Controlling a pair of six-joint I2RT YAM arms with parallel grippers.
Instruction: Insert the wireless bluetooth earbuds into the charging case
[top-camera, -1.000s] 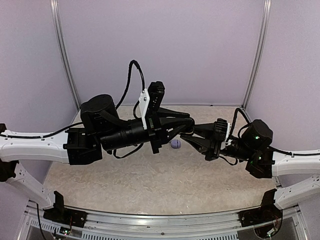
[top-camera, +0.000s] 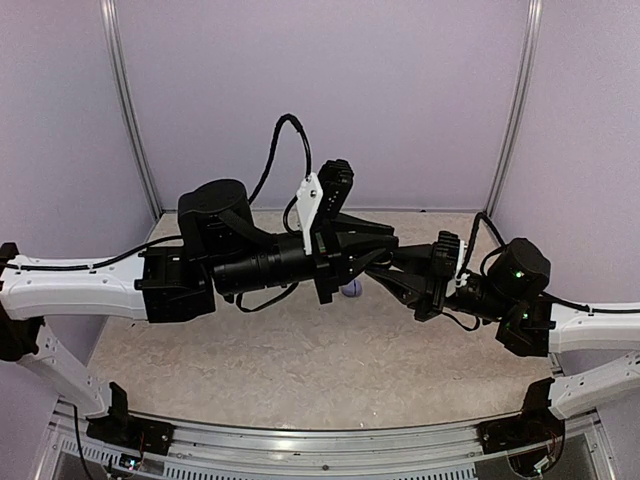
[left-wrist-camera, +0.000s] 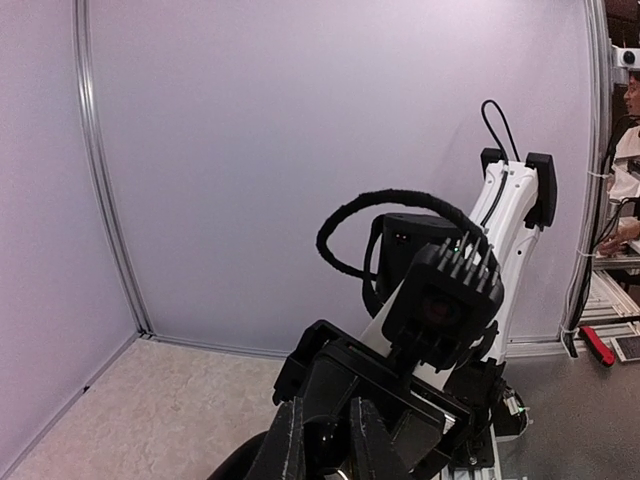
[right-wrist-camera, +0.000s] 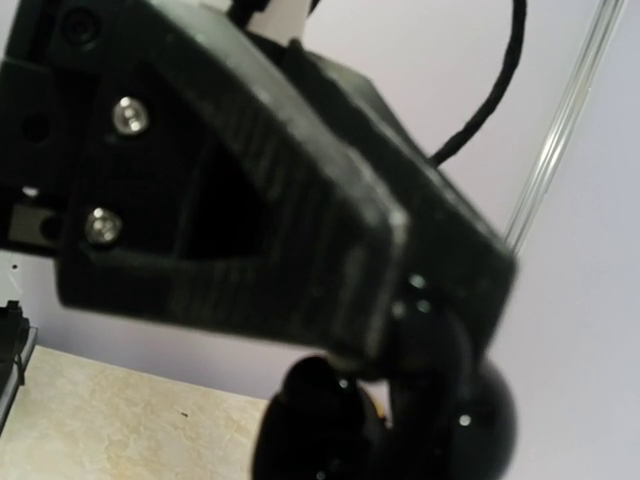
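Observation:
In the top view, my left gripper (top-camera: 390, 250) and my right gripper (top-camera: 376, 268) meet tip to tip above the table. Between the left fingers, in the left wrist view, is a glossy dark rounded object (left-wrist-camera: 325, 445), likely an earbud. Low in the right wrist view are blurred shiny black rounded shapes (right-wrist-camera: 310, 425), with a small gold glint between them. These lie by the left gripper's tapered finger (right-wrist-camera: 330, 270). The right gripper is shut on a glossy black charging case, open and partly hidden.
A small purple rounded thing (top-camera: 351, 288) lies on the table beneath the grippers. Around it, the table (top-camera: 300, 370) is bare, with pale walls behind and at the sides. Black cables loop above both wrists.
The left gripper has shifted right, its wrist and cable rolling slightly. The right gripper has moved a little to the right; their tips remain close together. The purple thing has stayed put.

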